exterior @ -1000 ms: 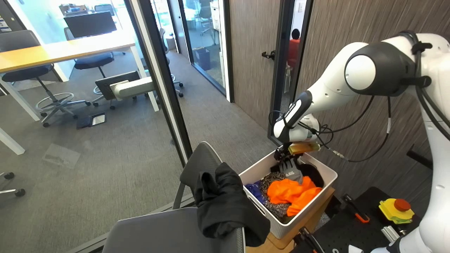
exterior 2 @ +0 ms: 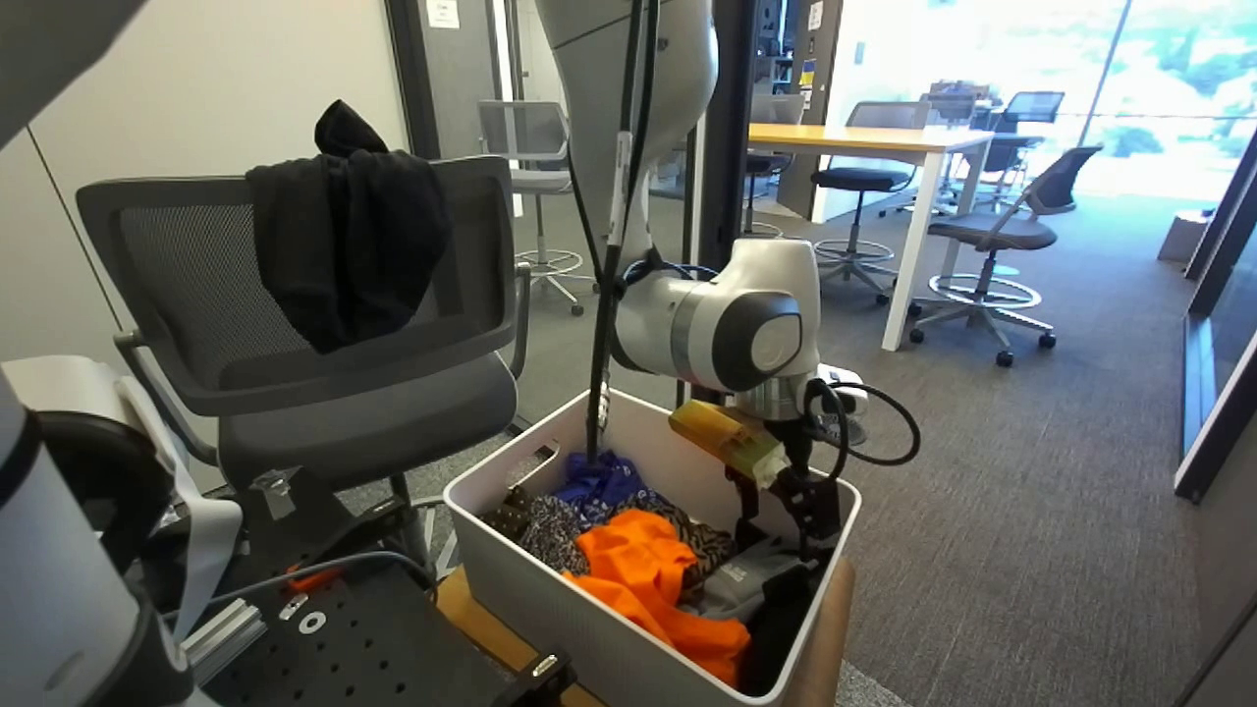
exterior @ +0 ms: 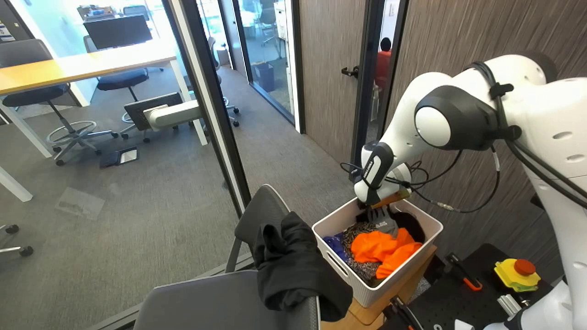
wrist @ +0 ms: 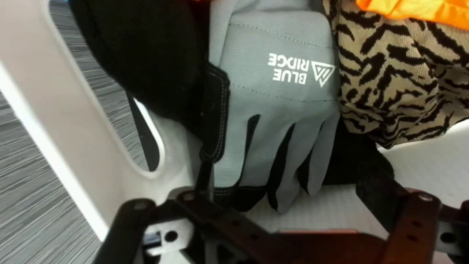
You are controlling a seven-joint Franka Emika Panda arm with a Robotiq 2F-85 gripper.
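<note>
A white plastic bin (exterior 2: 554, 607) holds a heap of cloth items. Among them is a grey glove (wrist: 281, 79) with black parts and "Blue Ridge" lettering, lying at one end of the bin. My gripper stands open over the glove's finger end, one finger at each side of it. In exterior view 2 the fingers (exterior 2: 813, 518) reach down inside the bin, and whether they touch the glove I cannot tell. An orange cloth (exterior 2: 642, 566), a tiger-striped cloth (wrist: 391, 66) and a blue cloth (exterior 2: 601, 477) lie beside the glove.
A grey chair (exterior: 192, 305) with a black garment (exterior: 297, 264) over its back stands close to the bin. Near the robot base, a black perforated board (exterior 2: 365, 642) carries tools. A yellow box with a red button (exterior: 517, 274) sits there too.
The arm has moved lower and a little left in exterior view 1, bringing my gripper down farther into the bin. The bin's right side has shifted slightly. The glove remains among the cloths.
</note>
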